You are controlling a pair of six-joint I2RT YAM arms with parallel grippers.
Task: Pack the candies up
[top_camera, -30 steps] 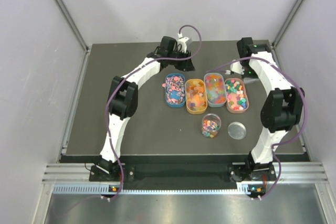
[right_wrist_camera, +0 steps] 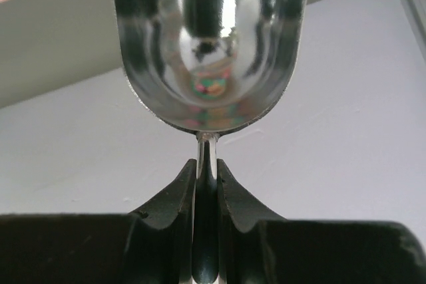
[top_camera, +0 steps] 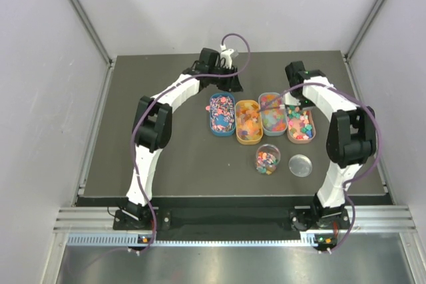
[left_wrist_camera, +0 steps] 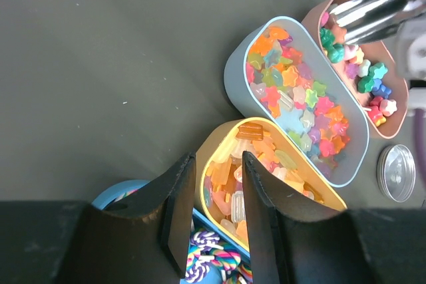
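Note:
A metal scoop (right_wrist_camera: 210, 64) is held by its thin handle in my right gripper, which is shut on it. Only coloured reflections show in its bowl; I make out no candy there. In the left wrist view the scoop (left_wrist_camera: 379, 11) hangs over the pink tub (left_wrist_camera: 389, 124) of gummy candies. Beside that tub stands a pale blue tub (left_wrist_camera: 236, 78) of star candies, then a yellow tub (left_wrist_camera: 206, 157) of jelly pieces. My left gripper is open and empty, hovering near the yellow tub. A clear jar (top_camera: 267, 159) at the front holds some mixed candies.
A blue tub (top_camera: 221, 134) with swirl candies ends the row at left. The round clear lid (top_camera: 300, 165) lies right of the jar. Wide bare table (top_camera: 153, 164) stretches to the left.
The right arm has come leftward and slightly forward, bringing the scoop over the pink tub. My left arm has shifted slightly left. Tubs, jar and lid look unmoved.

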